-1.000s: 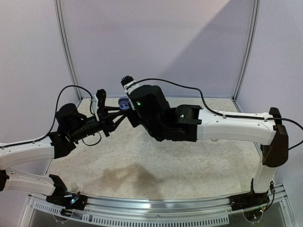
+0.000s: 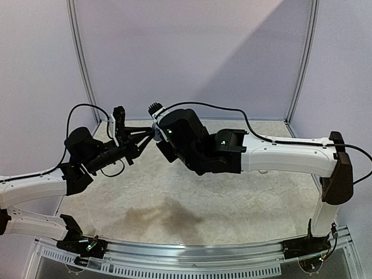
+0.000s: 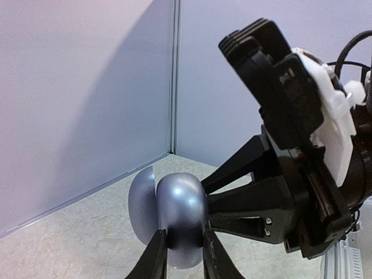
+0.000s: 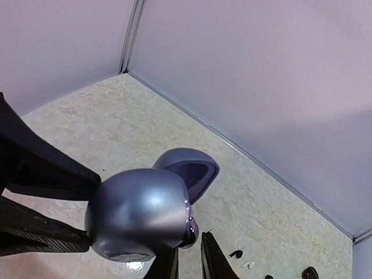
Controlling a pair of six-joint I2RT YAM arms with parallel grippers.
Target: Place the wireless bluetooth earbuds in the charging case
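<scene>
The metallic lavender charging case (image 3: 182, 212) hangs in the air between the grippers, lid raised in both wrist views. My left gripper has its fingers part open at the lower end of the case. My right gripper is shut on the case, coming from the other side; its hold is partly hidden. In the top view the case (image 2: 157, 131) is mostly hidden by the right wrist. A dark glossy part (image 4: 189, 235) shows at the case's open edge; whether it is an earbud I cannot tell.
Small black and white items, among them a black piece (image 4: 235, 254) and a white piece (image 4: 248, 264), lie on the marble-patterned floor (image 2: 226, 203). Pale walls enclose the workspace; the floor below the grippers is mostly clear.
The right wrist has moved slightly down in the top view over the last second, and the case is now more hidden behind it. The left arm has shifted very little.
</scene>
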